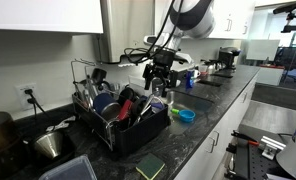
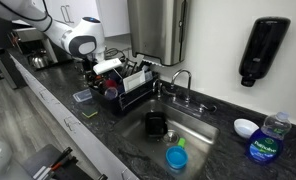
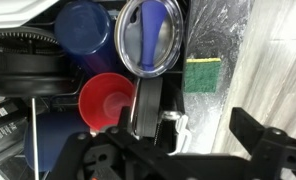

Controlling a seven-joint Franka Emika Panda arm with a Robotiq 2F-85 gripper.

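My gripper stands open above the front edge of the black dish rack [image 1: 138, 135], with nothing held between its fingers. Below it in the wrist view are a red cup [image 3: 100, 100], a dark blue cup [image 3: 85, 28] and a shiny metal vessel with a blue utensil [image 3: 151, 35] lying in it. A white-handled item [image 3: 178, 128] shows between the fingers, lower down in the rack. From the side, the gripper [image 1: 158, 76] hangs over the rack's sink end. What lies deep in the rack is partly hidden.
A green sponge [image 3: 201, 75] lies on the dark counter in front of the rack. The sink holds a blue bowl [image 2: 176, 157]. By its far side stand a white bowl [image 2: 246, 128] and a blue soap bottle [image 2: 269, 138]. On the counter near the sponge is a clear plastic container.
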